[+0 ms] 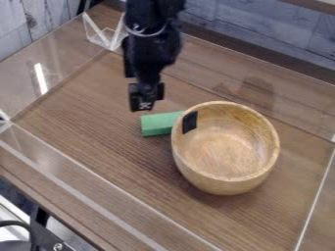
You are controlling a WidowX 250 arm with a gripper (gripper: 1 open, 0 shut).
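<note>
The black gripper point(144, 90) hangs open over the wooden table, above and left of a green block point(160, 124). The block lies against the left side of a round pale wooden bowl point(225, 167), partly hidden by it. A small dark patch point(190, 123) shows on the bowl's upper left rim.
A clear plastic object point(105, 29) stands at the upper left. The left and front of the table point(78, 147) are otherwise bare. A dark cabled object point(19, 235) sits at the lower left corner.
</note>
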